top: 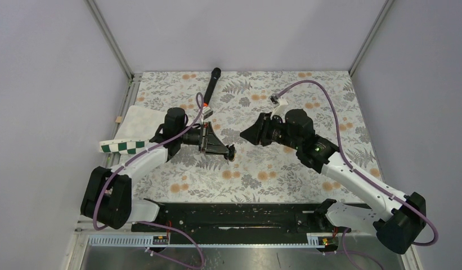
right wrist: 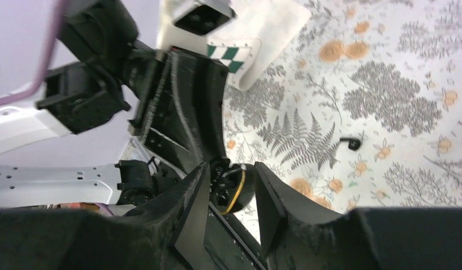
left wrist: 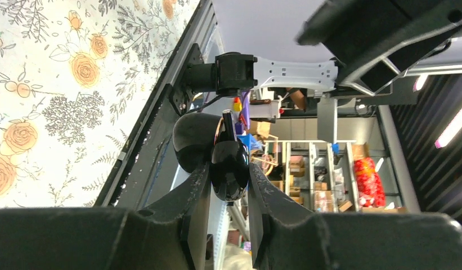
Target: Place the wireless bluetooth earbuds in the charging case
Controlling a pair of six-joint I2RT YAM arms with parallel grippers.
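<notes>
The black charging case (left wrist: 192,140) with its lid open is held between the fingertips of my left gripper, appearing (top: 231,152) in the top view. A glossy black earbud shape sits in it at the fingertips. A small black earbud (right wrist: 352,143) lies on the floral tabletop. My right gripper is to the right of the case, apart from it in the top view, with its fingers part open and nothing visible held between them.
A black microphone (top: 212,84) lies at the back. A white pad with a green-checked edge (top: 121,146) is at the left. The floral table (top: 330,95) is clear around the back right.
</notes>
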